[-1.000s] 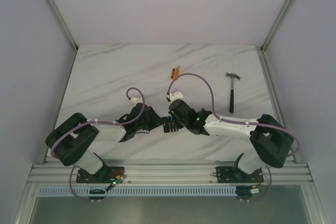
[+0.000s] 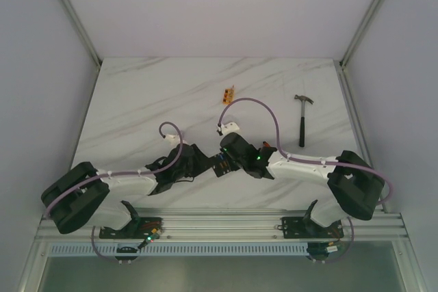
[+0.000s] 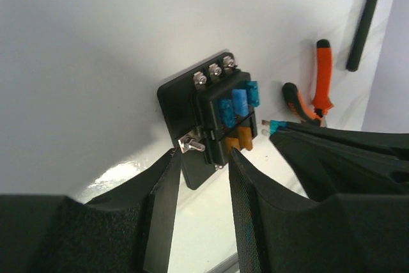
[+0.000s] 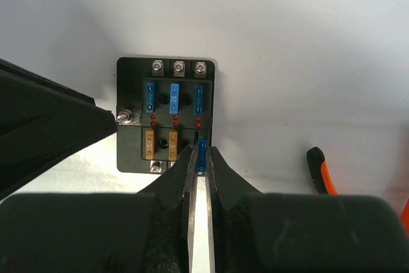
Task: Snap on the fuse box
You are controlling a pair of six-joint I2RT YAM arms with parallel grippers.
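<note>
The black fuse box (image 4: 131,75) lies on the table, carrying blue and orange fuses, metal studs on its edges. My right gripper is shut on a blue fuse (image 4: 202,146) over the lower right of the box. My left gripper is at the box's near side in the left wrist view, its fingers part open close to a metal stud (image 3: 192,144); I cannot tell whether they touch the box. In the top view both arms meet around the box, which is partly hidden.
Orange-handled pliers (image 3: 323,78) lie beside the box. A hammer (image 2: 302,121) lies at the right of the table, an orange item (image 2: 228,95) farther back. The left of the table is clear.
The left arm has shifted back toward the near left, its gripper moving slightly lower in the top view. The right arm has moved very slightly toward the front.
</note>
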